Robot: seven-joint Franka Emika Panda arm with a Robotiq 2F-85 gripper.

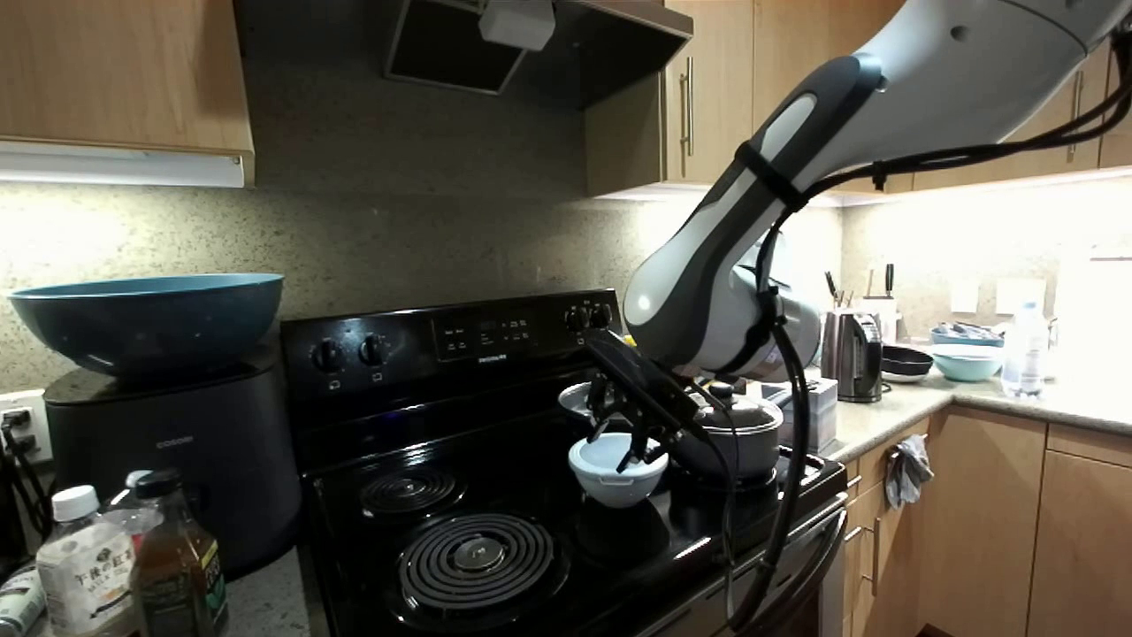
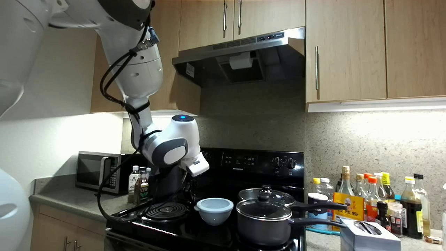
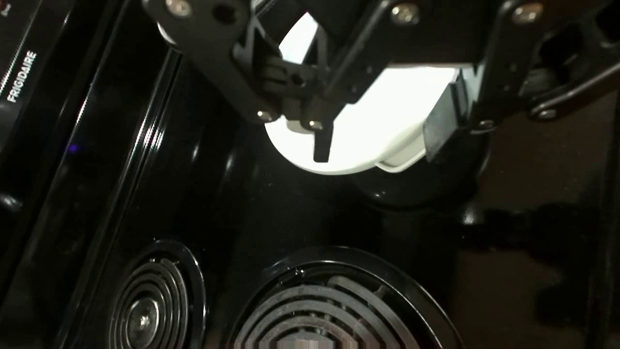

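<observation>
A pale blue bowl (image 1: 613,488) stands upright on the black stovetop, its small side handle showing at the left in exterior view 2 (image 2: 197,207). From the wrist it looks almost pure white (image 3: 372,128), with a tab on its rim beside one finger. My gripper is over this bowl, its two fingers visibly apart. One finger (image 3: 323,145) overlaps the bowl's bright inside and the other (image 3: 444,128) is by the rim tab. Whether either touches the bowl, I cannot tell. In exterior view 2 the fingers are lost against the dark stove.
Right behind the bowl in exterior view 1 is a lidded grey pot (image 1: 743,441); a second lidded pan (image 2: 267,195) sits at the back. Two coil burners, front (image 1: 478,557) and rear (image 1: 411,490), are bare. Bottles (image 1: 90,563) crowd the left counter.
</observation>
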